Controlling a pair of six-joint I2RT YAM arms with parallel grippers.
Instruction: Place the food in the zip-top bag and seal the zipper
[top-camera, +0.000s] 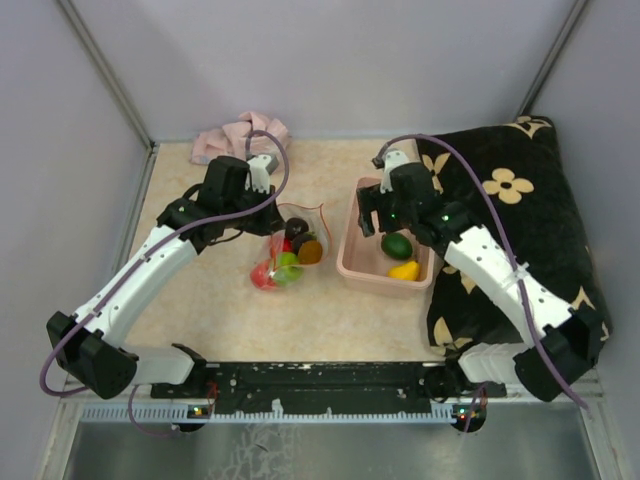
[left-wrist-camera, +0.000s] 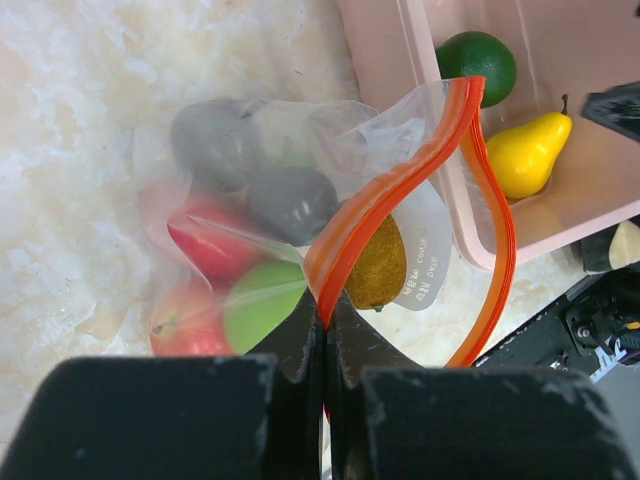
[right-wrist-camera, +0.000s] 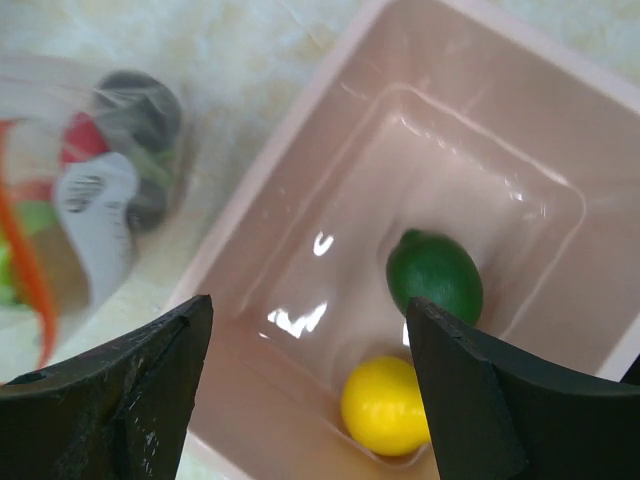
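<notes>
A clear zip top bag (left-wrist-camera: 220, 250) with an orange zipper holds several fruits and vegetables: red, green, dark and brown ones. My left gripper is shut on the bag's zipper edge. To its right, a pink container (top-camera: 360, 260) holds a green lime (right-wrist-camera: 435, 275) and a yellow pear (left-wrist-camera: 525, 155). My right gripper hangs over this container, open, with nothing between its fingers.
A pink cloth (top-camera: 225, 140) lies at the back left. A black floral cushion (top-camera: 470, 160) fills the right side. The table is clear left of and in front of the bag.
</notes>
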